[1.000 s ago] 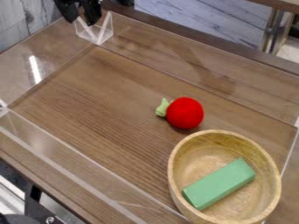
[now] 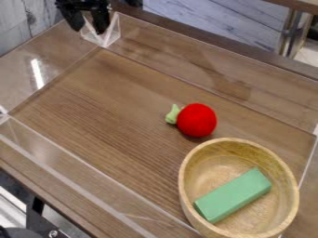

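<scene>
A black gripper [image 2: 87,17] is at the top left of the camera view, small and partly out of frame, above a crumpled clear plastic piece [image 2: 102,33]. Whether anything is between its fingers is hard to tell. A red tomato-like object [image 2: 198,122] with a green tip lies at middle right. A yellow bowl [image 2: 199,167] at the lower right holds a green block [image 2: 233,193].
The wooden tabletop [image 2: 112,121] is clear across the middle and left. A dark edge runs along the top right, with a pale ledge [image 2: 298,5] in the corner.
The gripper has moved slightly down, toward the clear plastic piece. The tomato, bowl and block have not moved.
</scene>
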